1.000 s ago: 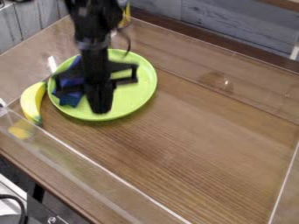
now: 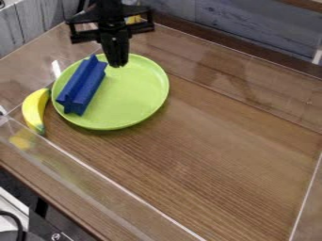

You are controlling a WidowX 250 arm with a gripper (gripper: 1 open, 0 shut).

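A green plate (image 2: 130,99) sits on the wooden surface at the left, with a dark blue bar-shaped object (image 2: 82,87) lying on its left part. A yellow banana (image 2: 37,110) lies just left of the plate. My black gripper (image 2: 117,51) hangs above the plate's back rim, at the top of the view; it is shut, and nothing shows between its fingers.
A small orange-yellow item is partly hidden behind the arm. The wooden surface (image 2: 220,151) is clear to the right and front, bounded by walls at the back and right.
My gripper has moved back and up, away from the front of the plate, uncovering the blue object and the plate. The objects on the table look unmoved.
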